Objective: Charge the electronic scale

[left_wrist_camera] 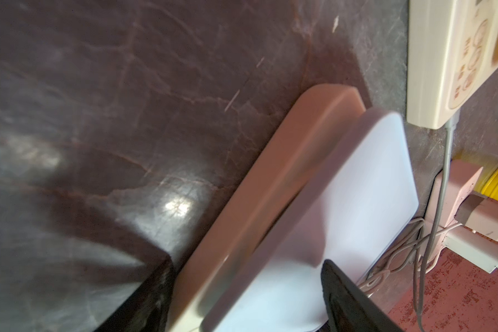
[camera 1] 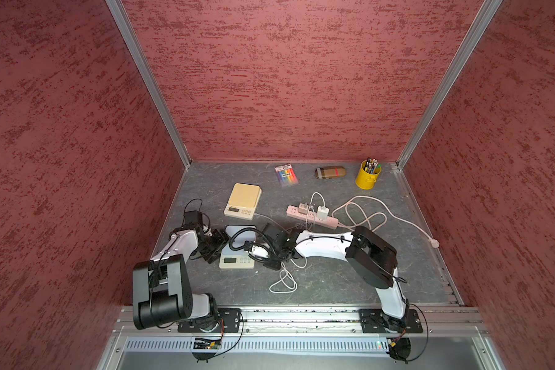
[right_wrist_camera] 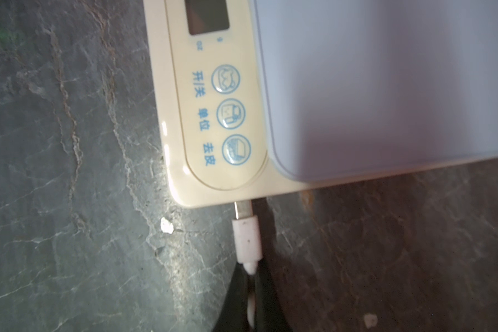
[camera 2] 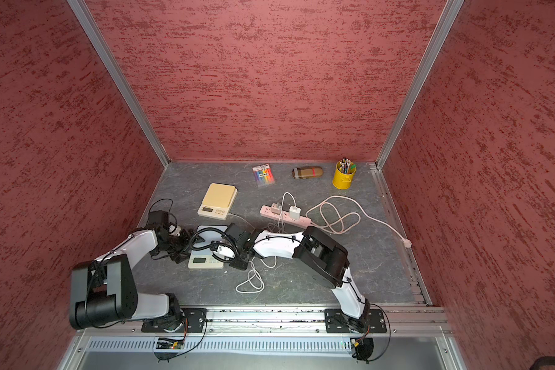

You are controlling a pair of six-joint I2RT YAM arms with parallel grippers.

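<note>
The near electronic scale [camera 1: 236,262], cream with a grey-blue platform [left_wrist_camera: 337,221], lies flat on the table between my two grippers. At its left side my left gripper stands open, one finger by the cream edge and the other over the platform. My right gripper is shut on the white charging cable, just behind its plug [right_wrist_camera: 247,239]. The plug's metal tip [right_wrist_camera: 243,209] meets the scale's side edge near the buttons, with some metal still showing. How deep it sits in the port is hidden.
Behind stands a second scale [camera 1: 245,197] with a grey cable. A pink power strip [camera 1: 313,216] with white adapters lies right of it. Farther back are a marker pack [camera 1: 286,175], a brown case [camera 1: 330,172] and a yellow pen bucket [camera 1: 367,178]. The front right is clear.
</note>
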